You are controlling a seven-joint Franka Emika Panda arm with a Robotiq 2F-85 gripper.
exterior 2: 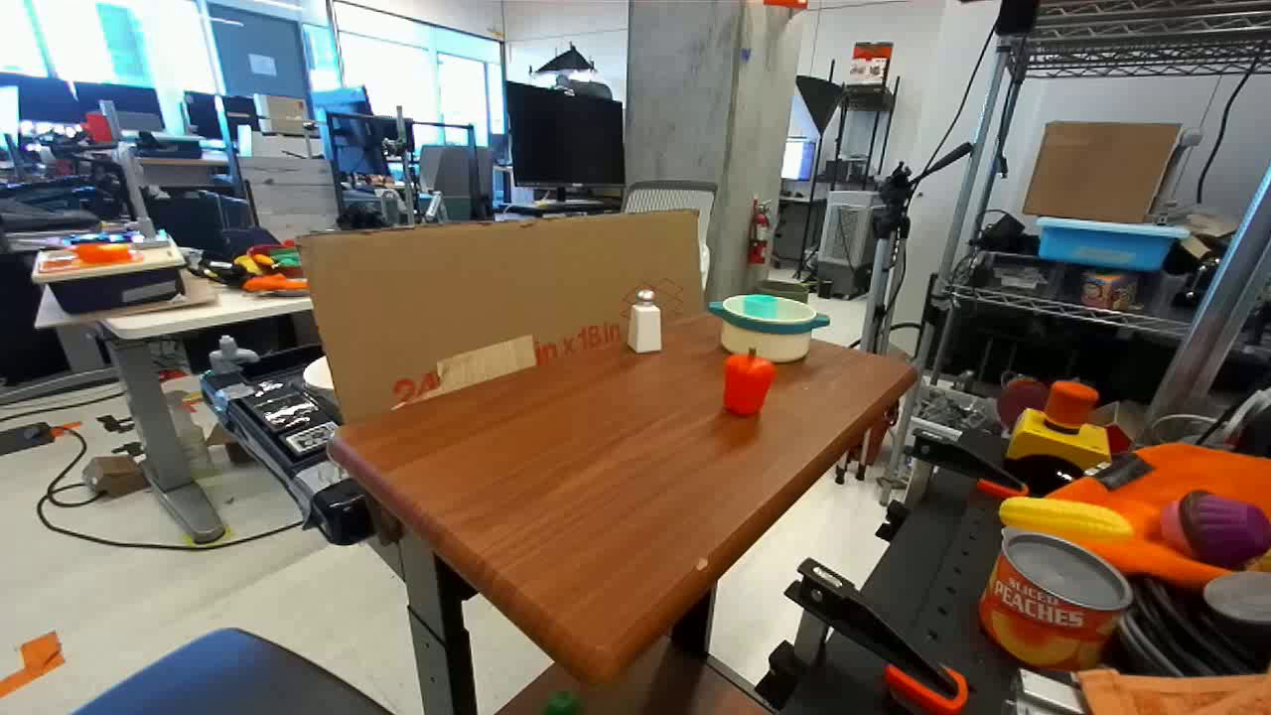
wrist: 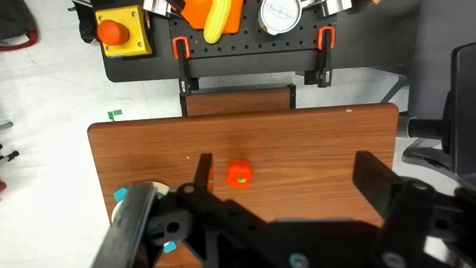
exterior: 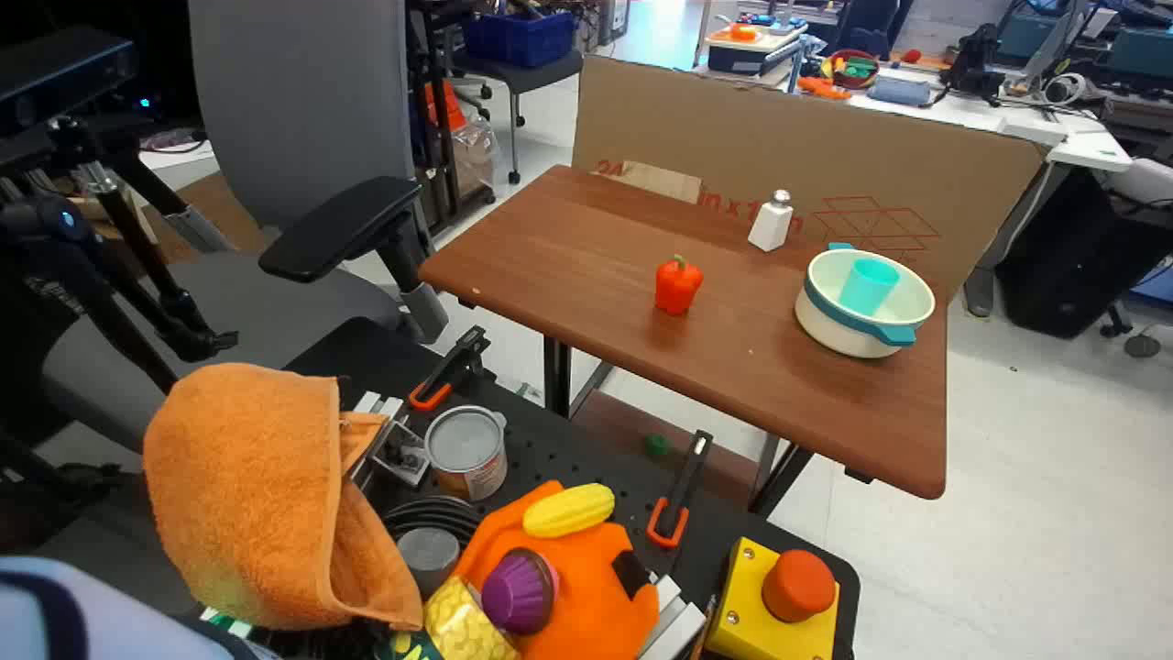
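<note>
In the wrist view my gripper is open, its two dark fingers wide apart above the brown table, with nothing held. A red bell pepper [wrist: 239,173] shows between the fingers, closer to the left one, and stands on the tabletop well below. In exterior view 1 that pepper [exterior: 678,286] sits near the table's middle. A cream pot [exterior: 825,324] with teal handles holds a turquoise cup [exterior: 869,286] at the right end. Behind the pepper stands a white shaker [exterior: 770,222] with a metal top. Neither exterior view includes the gripper.
A cardboard sheet [exterior: 814,148] stands along the table's far edge. The black cart [wrist: 250,64] in front carries clamps, a can [exterior: 466,449], a yellow corn [exterior: 568,511], an orange cloth and a red button box [exterior: 774,605]. The tabletop's left half [exterior: 550,242] is bare.
</note>
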